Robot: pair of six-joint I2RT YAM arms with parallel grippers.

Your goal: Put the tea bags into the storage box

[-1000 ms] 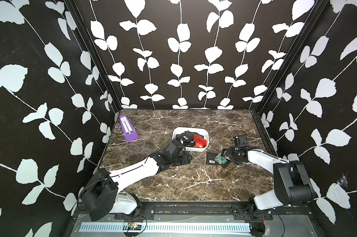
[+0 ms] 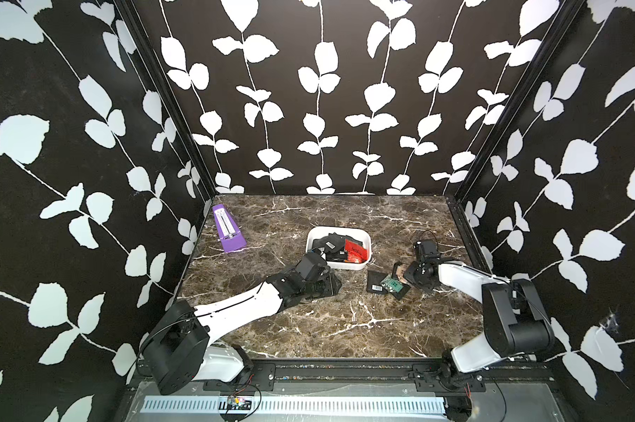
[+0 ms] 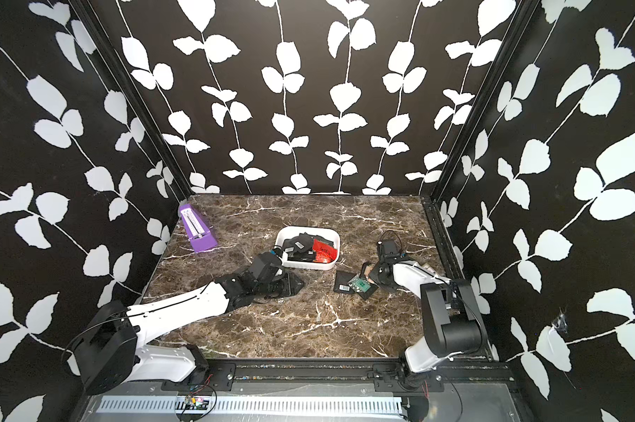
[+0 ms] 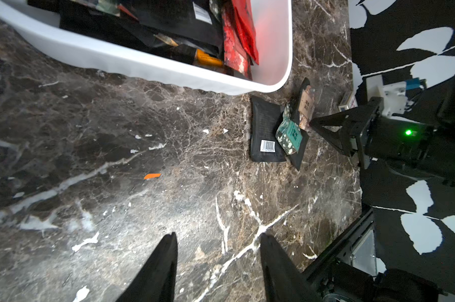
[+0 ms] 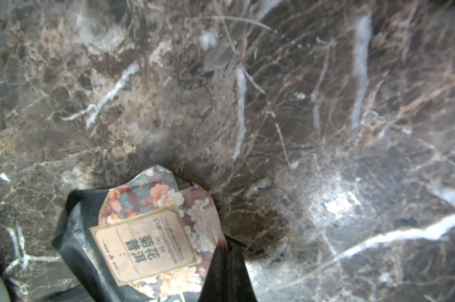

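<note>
A white storage box (image 2: 338, 230) holds several black and red tea bags. On the table to its right lie a black tea bag (image 4: 265, 125) with a barcode and a green-labelled tea bag (image 4: 290, 135) beside it. My right gripper is shut at the edge of a black tea bag with a peach floral label (image 5: 147, 246); the edge runs in at the fingertips and the bag stands tilted. The lower part of this bag is cut off in the right wrist view. My left gripper hangs over bare table in front of the box, open and empty.
A purple stand (image 2: 229, 228) stands at the far left of the marble table. The front middle of the table is clear, apart from a small orange scrap (image 4: 152, 176). Patterned walls close in the back and sides.
My right gripper has shifted slightly, and the peach-labelled bag at its fingertips now shows more clearly. The left gripper's fingers have drawn closer together; its arm has barely moved.
</note>
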